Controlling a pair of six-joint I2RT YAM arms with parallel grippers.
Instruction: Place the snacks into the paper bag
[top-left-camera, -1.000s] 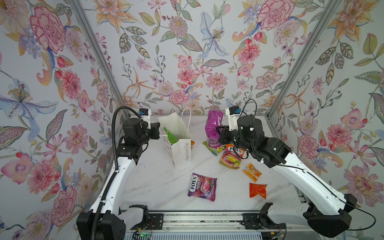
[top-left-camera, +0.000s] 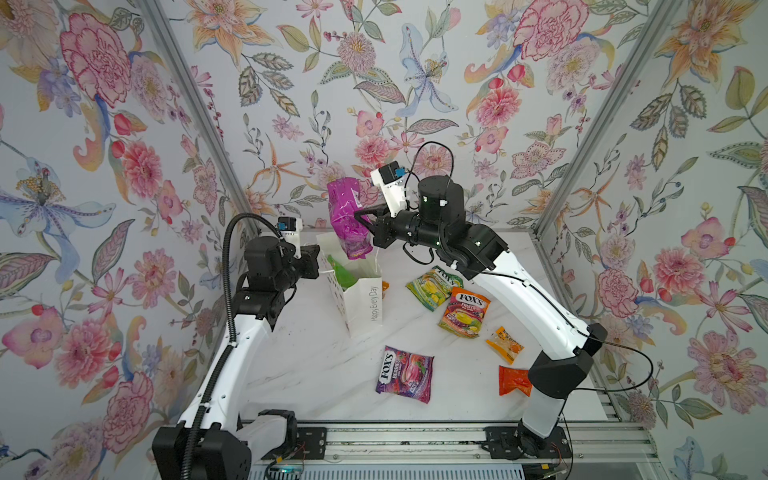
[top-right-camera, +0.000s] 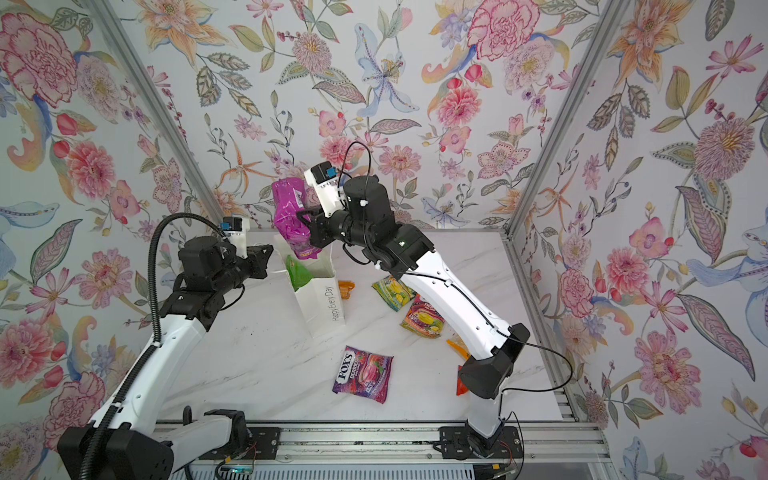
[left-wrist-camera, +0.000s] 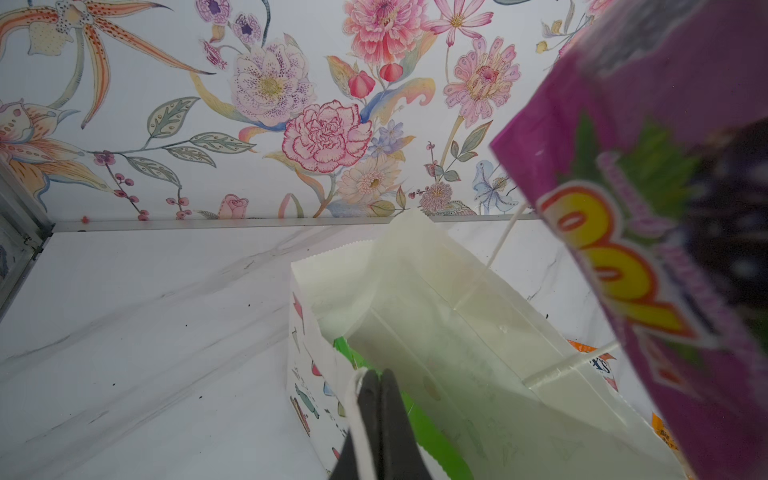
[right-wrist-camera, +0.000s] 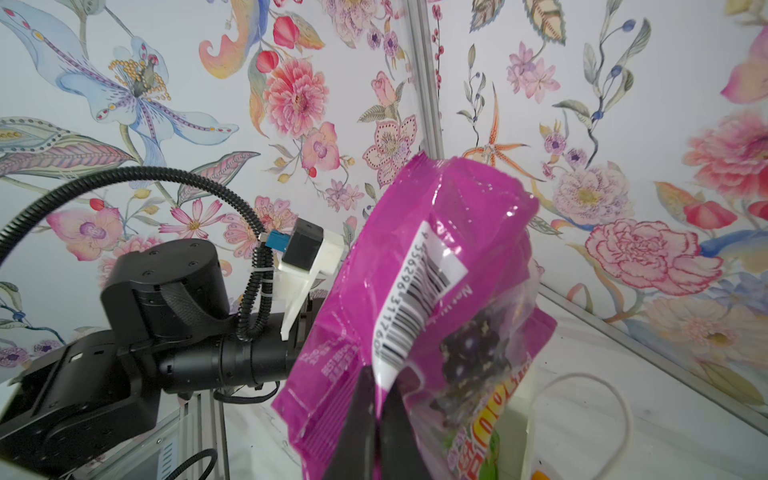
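My right gripper is shut on a glossy purple snack pack (top-left-camera: 349, 216), pinching its film. The pack hangs upright above the mouth of the white paper bag (top-left-camera: 365, 304), partly in front of its opening in the top left view. Inside the bag leans a green pack (left-wrist-camera: 432, 436). At the bag's left rim my left gripper is shut, its fingertips against the paper wall; the thin rim appears to be between or beside them. On the table lie a violet FOX'S pack (top-left-camera: 405, 373), a yellow-green pack (top-left-camera: 434, 288) and an orange-red FOX'S pack (top-left-camera: 464, 312).
Two small packs, one yellow-orange (top-left-camera: 505, 345) and one red-orange (top-left-camera: 515, 380), lie at the right near my right arm. A bit of orange (top-right-camera: 345, 289) shows beside the bag. Clear tabletop lies left of the bag and at the front.
My right arm has carried the purple pack up and leftward, from over the yellow-green pack to above the bag. The left arm and the bag have stayed in place.
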